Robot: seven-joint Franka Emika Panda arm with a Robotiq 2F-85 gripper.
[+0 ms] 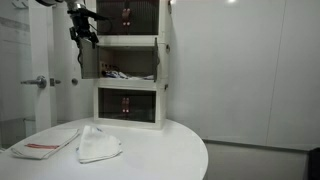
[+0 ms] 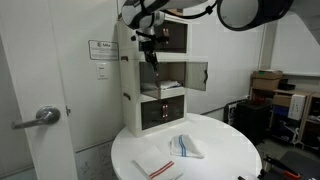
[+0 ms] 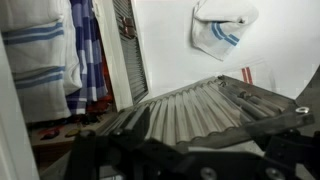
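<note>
The white cabinet (image 2: 135,98) has its middle compartment standing open. Its left louvered door (image 1: 90,63) juts outward, and the right door (image 2: 196,75) is swung out too. My gripper (image 1: 87,42) is open beside the upper part of the left door; in the wrist view its dark body lies over the door's slats (image 3: 180,115). Whether a finger touches the door, I cannot tell. Folded cloths, including a blue-striped white towel (image 3: 38,60) and a blue checked cloth (image 3: 87,55), lie inside the compartment.
On the round white table (image 1: 165,155) are a blue-striped towel (image 2: 185,146) and a red-striped towel (image 2: 158,165). The table's right part is clear. Closed compartments with dark doors (image 1: 127,104) sit above and below the open one. Boxes (image 2: 268,85) stand far right.
</note>
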